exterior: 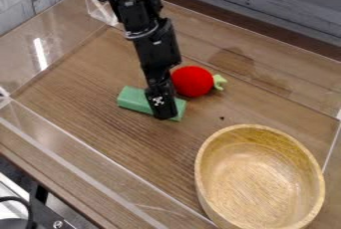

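Observation:
My black gripper (159, 105) reaches down from the top over a green block (135, 100), which lies on the wooden table. Its open fingertips are at the right half of the block; whether they touch it is hard to tell. A red round object (192, 79) with a small green end lies just behind and to the right.
A large tan bowl (258, 177) fills the front right of the table. The left and back right of the table are mostly clear. A grey wall stands behind, and a dark cable crosses the bottom-left corner.

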